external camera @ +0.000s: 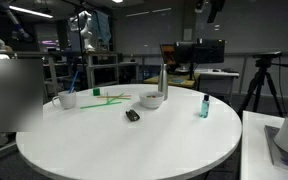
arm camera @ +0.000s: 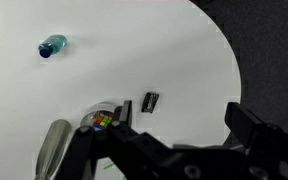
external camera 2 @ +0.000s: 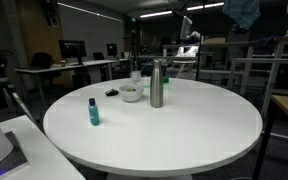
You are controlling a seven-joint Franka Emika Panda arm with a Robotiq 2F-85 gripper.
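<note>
High over the round white table (arm camera: 184, 60), my gripper stands open with its dark fingers far apart, nothing visible between them. Below it in the wrist view lies a small black object (arm camera: 150, 102), which also shows in the first exterior view (external camera: 132, 115). To its left is a white bowl (arm camera: 90, 118) with colourful contents, partly behind a finger. A tall silver bottle (arm camera: 52, 148) stands beside the bowl. Apart from these, a small teal bottle (arm camera: 52, 46) with a dark cap is upright nearer the arm's side, as the second exterior view (external camera 2: 94, 116) shows.
A white mug (external camera: 68, 100) with something blue in it stands at the table's far left. Green and orange sticks (external camera: 109, 103) lie near a small green block (external camera: 97, 92). A grey panel (external camera: 14, 95) blocks part of the view. The table's front area is clear.
</note>
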